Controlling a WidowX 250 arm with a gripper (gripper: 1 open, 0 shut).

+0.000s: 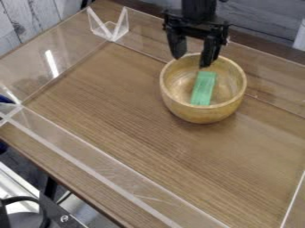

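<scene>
My black gripper point(193, 49) hangs at the top centre over the back rim of a light wooden bowl point(180, 105), its two fingers apart and open, with nothing seen between them. A green rectangular block point(204, 87) lies inside the bowl, in front of the fingers and a little below them in the view.
A clear plastic object point(109, 22) stands at the upper left of the wooden table point(95, 134). A dark cable or fitting point(24, 212) is at the lower left corner. The middle and front of the table are clear.
</scene>
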